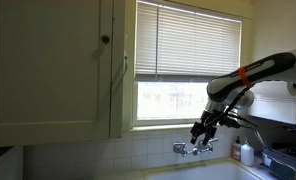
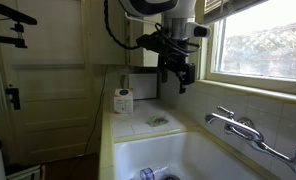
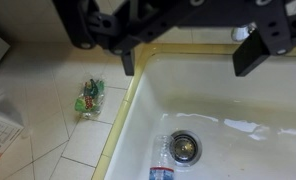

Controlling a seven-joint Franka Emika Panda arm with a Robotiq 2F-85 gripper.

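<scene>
My gripper hangs above the white sink (image 3: pixel 148 92), its two fingers wide apart and nothing between them. In the second exterior view the gripper (image 2: pixel 176 76) points down, well clear of the counter. A clear plastic bottle (image 3: pixel 161 160) lies in the sink beside the drain (image 3: pixel 185 148); only part of the bottle (image 2: pixel 154 172) shows in the second exterior view. On the tiled counter left of the sink rests a small clear packet (image 3: pixel 90 97) with green and red bits.
A white carton (image 2: pixel 123 101) stands farther back on the counter. The wall faucet (image 2: pixel 250 132) reaches over the sink's edge below the window. Soap bottles (image 1: pixel 247 154) stand at the right in the first exterior view. Bare tiles (image 3: pixel 86 142) surround the packet.
</scene>
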